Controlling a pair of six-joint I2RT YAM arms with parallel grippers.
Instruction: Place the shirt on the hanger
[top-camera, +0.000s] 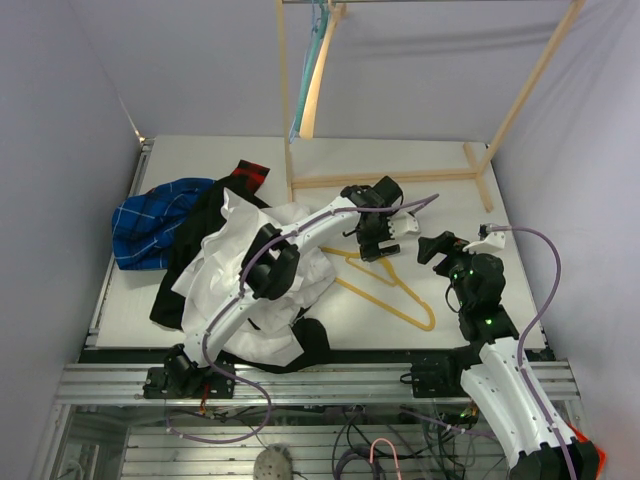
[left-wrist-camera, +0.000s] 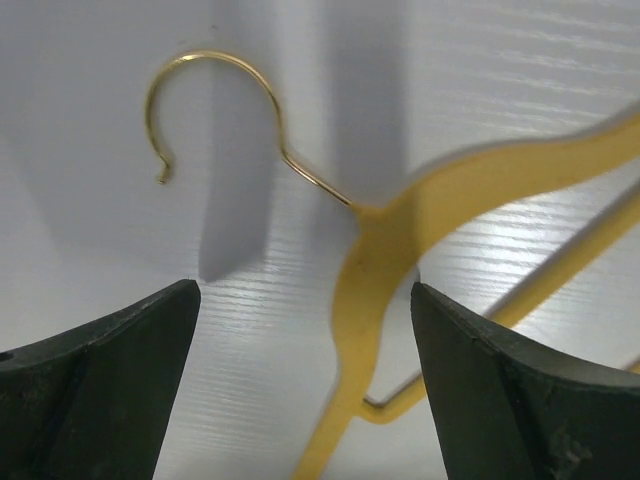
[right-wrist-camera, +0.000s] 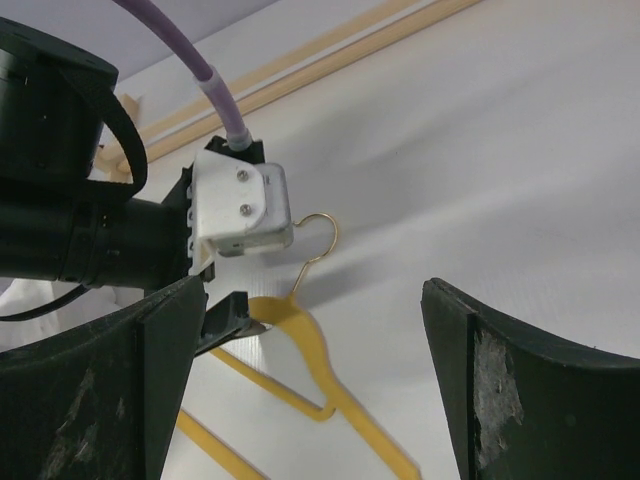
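Observation:
A yellow wooden hanger (top-camera: 415, 316) with a thin metal hook (left-wrist-camera: 215, 55) lies flat on the white table. Over its neck my left gripper stands open; the hanger's curved shoulder (left-wrist-camera: 360, 310) shows between the fingers, nearer the right one. In the right wrist view the hanger (right-wrist-camera: 325, 370) lies beyond my right gripper, which is open and empty to the right of it. A white shirt (top-camera: 225, 275) lies crumpled at the left of the table, partly under the left arm.
Blue plaid cloth (top-camera: 150, 235) and black cloth (top-camera: 185, 250) lie at the far left. Behind stands a wooden rack base (top-camera: 400, 178); more hangers (top-camera: 316, 80) hang above. Bare table surrounds the hanger's right and front.

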